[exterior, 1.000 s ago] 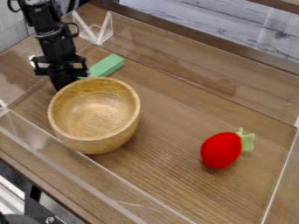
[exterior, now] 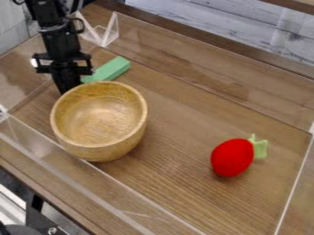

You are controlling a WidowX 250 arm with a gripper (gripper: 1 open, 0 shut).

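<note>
The black robot gripper [exterior: 61, 72] reaches down from the upper left, its tips at the back left rim of a yellow bowl [exterior: 101, 127]; whether anything is between its fingers is hidden. A green block [exterior: 108, 70] lies just right of it, behind the bowl. A red tomato-like object [exterior: 230, 158] with a pale green top lies at the right.
The wooden table [exterior: 208, 73] is clear across the middle and back right. A clear plastic piece [exterior: 101, 32] stands at the back left, behind the green block.
The arm and gripper have shifted very slightly; the bowl, green block and red object look unchanged.
</note>
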